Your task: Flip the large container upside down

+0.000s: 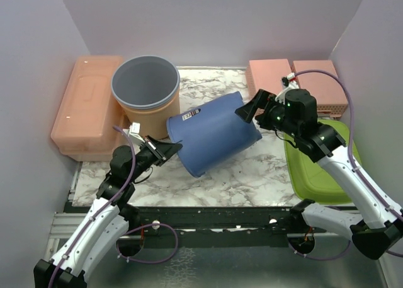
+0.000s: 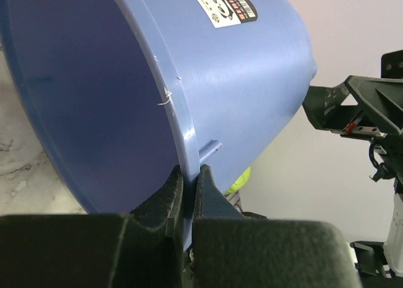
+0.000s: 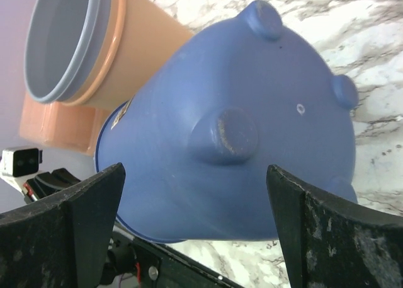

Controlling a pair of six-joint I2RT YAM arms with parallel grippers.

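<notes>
The large blue container (image 1: 211, 137) lies tilted on its side on the marble worktop, mouth toward the left, knobbed base toward the right. My left gripper is shut on its rim, the fingers closed either side of the wall. My right gripper (image 1: 250, 106) is open above the base end; in the right wrist view the base's round feet (image 3: 223, 137) show between its fingers, which appear apart from the container.
An orange bucket with a grey one inside (image 1: 148, 108) stands close behind on the left, beside a pink lidded box (image 1: 85, 105). Pink crates (image 1: 318, 89) and a green tray (image 1: 318, 174) occupy the right.
</notes>
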